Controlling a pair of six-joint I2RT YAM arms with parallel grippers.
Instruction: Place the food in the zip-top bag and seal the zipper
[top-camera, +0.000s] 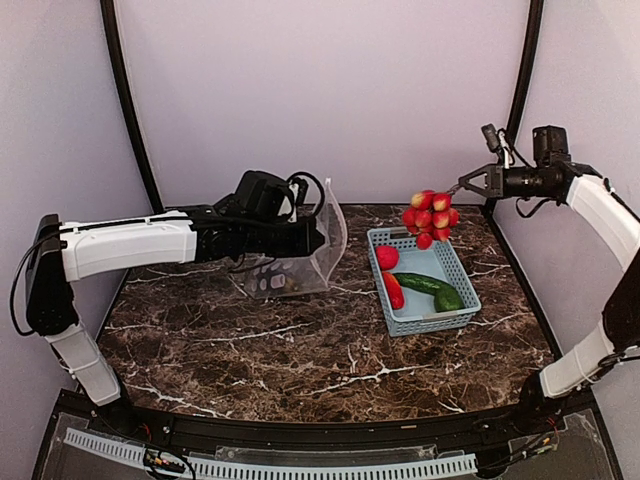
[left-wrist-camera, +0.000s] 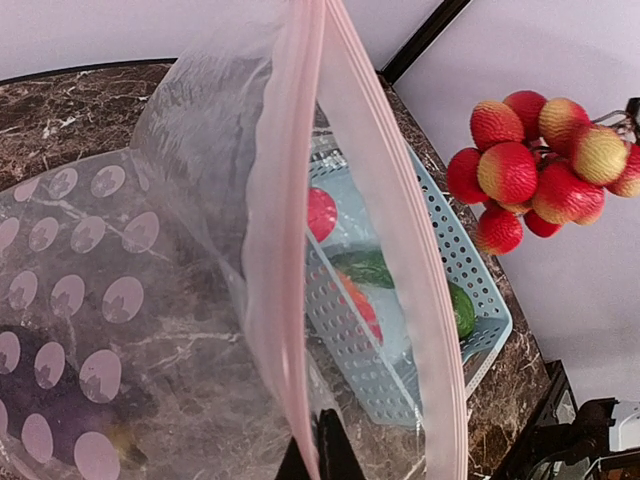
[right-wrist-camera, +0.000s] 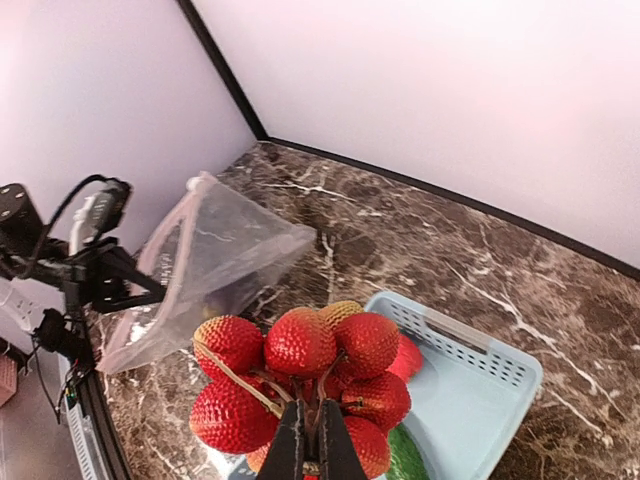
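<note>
The clear zip top bag (top-camera: 335, 240) stands with its mouth spread at left of centre. My left gripper is shut at the pinkish bag rim (left-wrist-camera: 285, 300), whose edge runs down between its fingertips. A bunch of red and yellow fruit (top-camera: 430, 215) hangs in the air above the back of the basket. My right gripper (top-camera: 460, 187) is shut on its thin stem; in the right wrist view the fruit (right-wrist-camera: 300, 345) clusters around the fingertips. Past the transparent plastic, the left wrist view also shows the hanging bunch (left-wrist-camera: 545, 165) at upper right.
The blue basket (top-camera: 392, 325) holds a red round item (top-camera: 387, 257), a red elongated one (top-camera: 393, 291), a cucumber (top-camera: 415, 282) and a dark green vegetable (top-camera: 447, 299). Bare marble table (top-camera: 270, 350) lies in front.
</note>
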